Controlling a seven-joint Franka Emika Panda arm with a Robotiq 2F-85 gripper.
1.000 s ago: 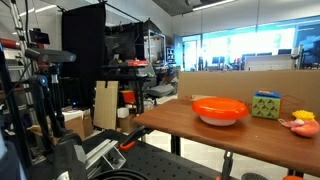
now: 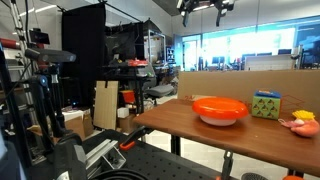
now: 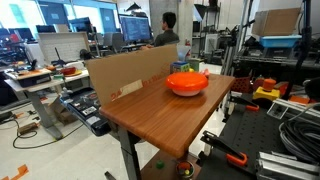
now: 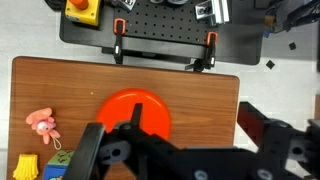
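Observation:
High above the table, my gripper (image 2: 203,20) shows at the top edge of exterior view 1, its two fingers spread apart. In the wrist view the dark fingers (image 4: 110,150) stand wide apart with nothing held between them. Below lies a round orange-red bowl or lid (image 2: 220,105), pale on its underside, on the wooden table (image 2: 175,121). A green box with a blue top (image 2: 266,105) stands behind it to the right. At the table's right side lie a pink toy (image 2: 300,127) and a yellow object (image 2: 306,116).
A cardboard-coloured panel (image 3: 125,82) stands along the table's back edge. Bare wood (image 4: 205,100) is free on the right in the wrist view. The dark robot base (image 4: 160,40) with its clamps borders the table.
The gripper has come down into the top of exterior view 1, where one second ago it did not show. The objects on the table have not moved.

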